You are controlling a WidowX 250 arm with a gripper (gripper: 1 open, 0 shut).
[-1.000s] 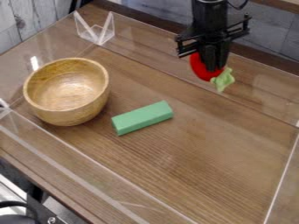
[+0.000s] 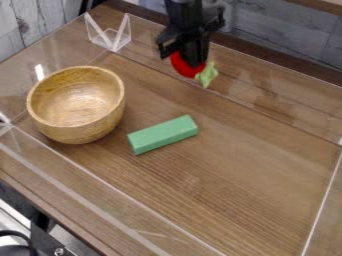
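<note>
My gripper (image 2: 194, 58), black, is at the top middle of the view, over a red object (image 2: 185, 64) with a pale green part (image 2: 207, 75) at its lower right. The fingers are mostly hidden, so I cannot tell whether they hold it. A tan wooden bowl (image 2: 78, 104) lies at the left, and a teal-green block (image 2: 163, 134) lies on the table below the middle.
A clear plastic piece (image 2: 110, 32) stands at the upper left near the table's back edge. The wooden table (image 2: 254, 190) is clear across the right and front.
The gripper and the red object with its pale green part have moved left, from the upper right toward the middle. The bowl and teal block have stayed in place.
</note>
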